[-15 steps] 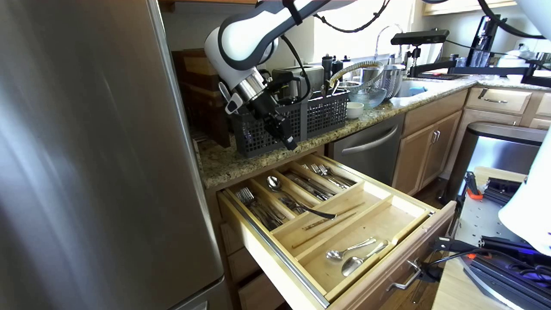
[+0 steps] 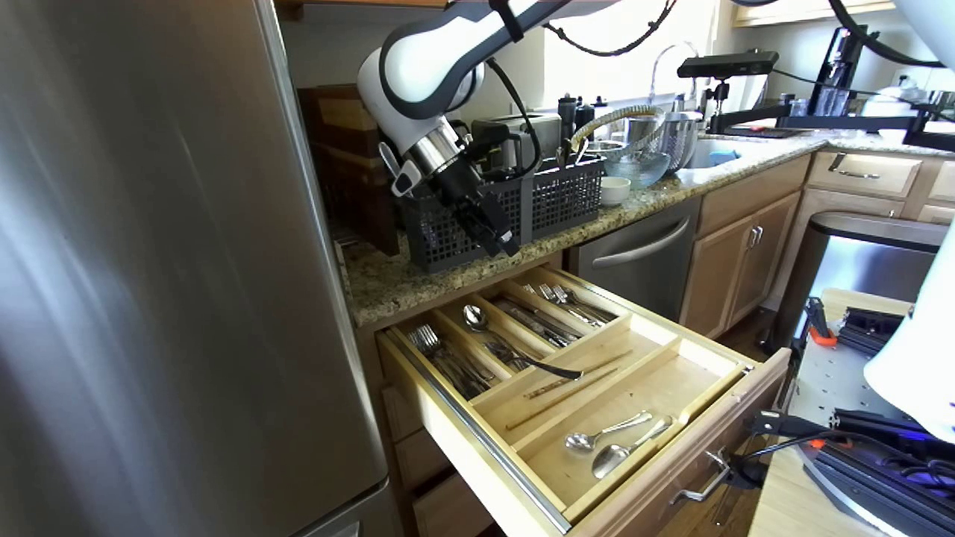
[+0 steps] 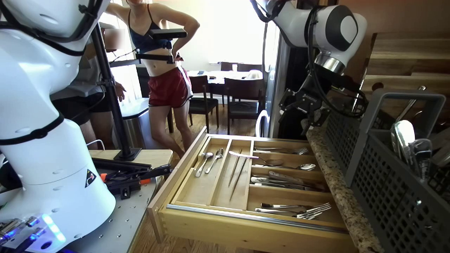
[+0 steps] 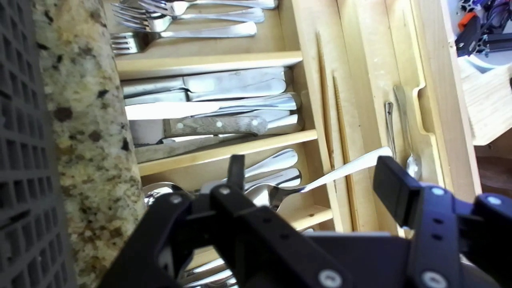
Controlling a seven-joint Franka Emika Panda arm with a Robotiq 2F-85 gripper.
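My gripper hangs above the pulled-out drawer with its fingers apart and nothing held between them; in exterior view 1 the gripper [image 2: 501, 243] is by the counter edge. Below it, a spoon [image 4: 355, 167] lies askew, its handle reaching over a divider and across the chopsticks [image 4: 339, 120]. That spoon's handle [image 3: 244, 155] also shows in exterior view 2. Two smaller spoons [image 2: 611, 460] rest in the front compartment. Knives [image 4: 225, 103] and forks [image 4: 206, 33] fill separate rear compartments. My fingers hide part of the spoon compartment in the wrist view.
A grey basket [image 3: 388, 198] of utensils stands on the granite counter [image 3: 358, 211] right behind the drawer. The refrigerator [image 2: 179, 268] borders the drawer on one side. Much of the front compartment [image 2: 685, 380] is bare. Two people are beyond the drawer in exterior view 2.
In exterior view 1 my gripper has shifted slightly to the right and up, and its fingertips look a little different in spread. The drawer and cutlery have stayed put.
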